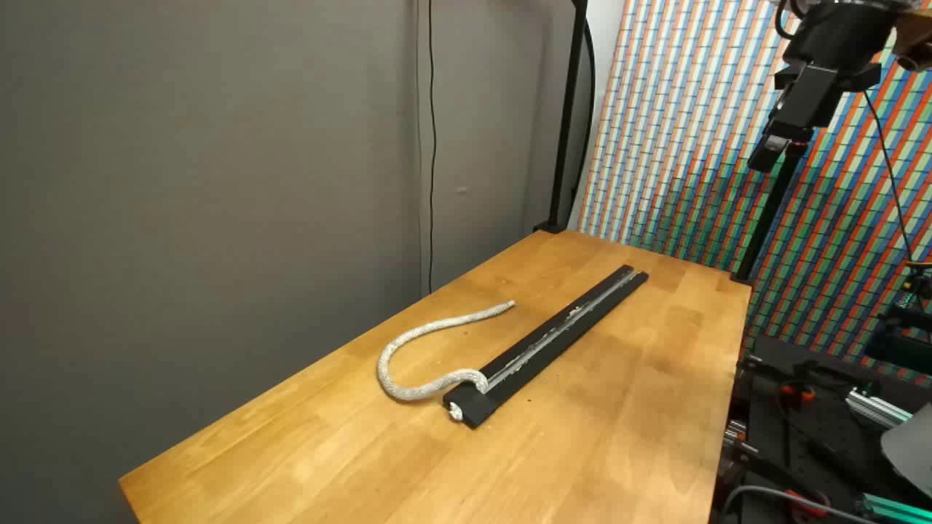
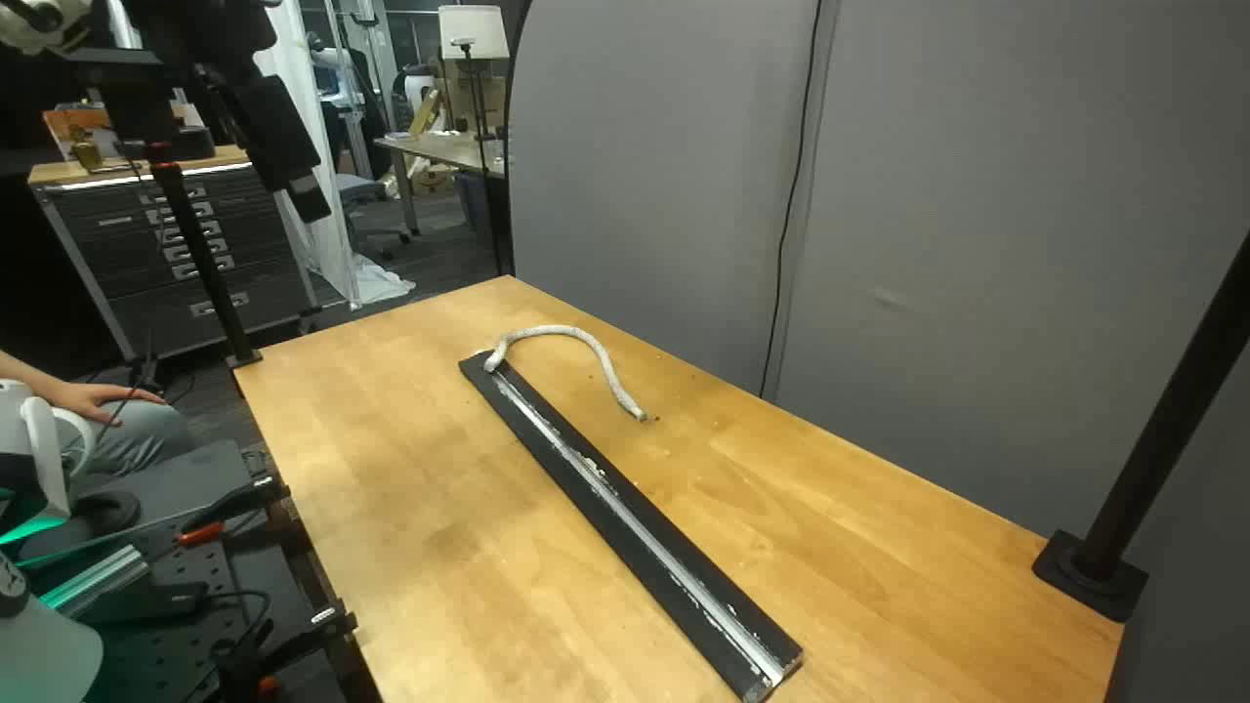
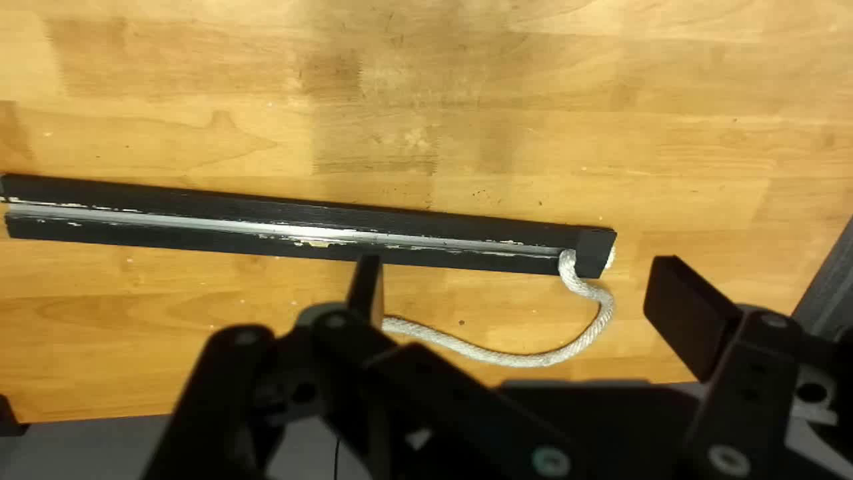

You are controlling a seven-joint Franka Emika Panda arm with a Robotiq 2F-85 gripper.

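A pale braided rope lies in a loose curve on the wooden table, one end fixed at the end of a long black bar. That bar has a light groove along its length. The rope lies outside the groove, its free end on the wood beside the bar. High above the table, my gripper is open and empty, its fingers wide apart. In the wrist view, the left finger hides the rope's free end. The gripper hangs clear of both rope and bar.
Around the bar the wooden table is otherwise bare. Black posts rise from its corners, and a grey wall runs along one side. A person's arm rests beyond the table edge.
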